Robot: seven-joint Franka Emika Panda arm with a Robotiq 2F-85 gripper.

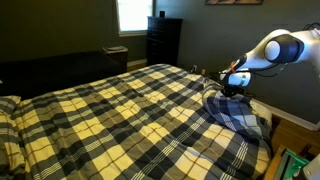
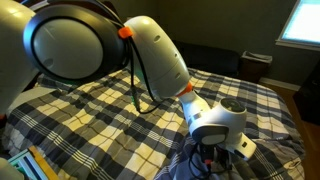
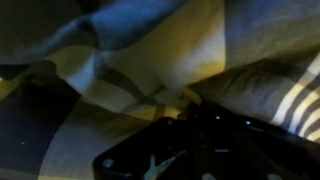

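Observation:
A plaid blanket [image 1: 130, 115] in black, white and yellowish cream covers the bed. At its right side the cloth is bunched into raised folds, and my gripper [image 1: 230, 93] is low against them. In the wrist view the gripper is shut, its dark fingertips right up against creased plaid cloth [image 3: 150, 60]. Whether a thin fold is pinched between the fingers cannot be made out. In the second exterior view the white arm [image 2: 215, 125] reaches down onto the blanket and mostly hides the fingers.
Pillows [image 1: 10, 125] lie at the left edge of the bed. A dark dresser [image 1: 163, 42] stands by the far wall, with bare wooden floor [image 1: 295, 135] to the right. Most of the bed is free of objects.

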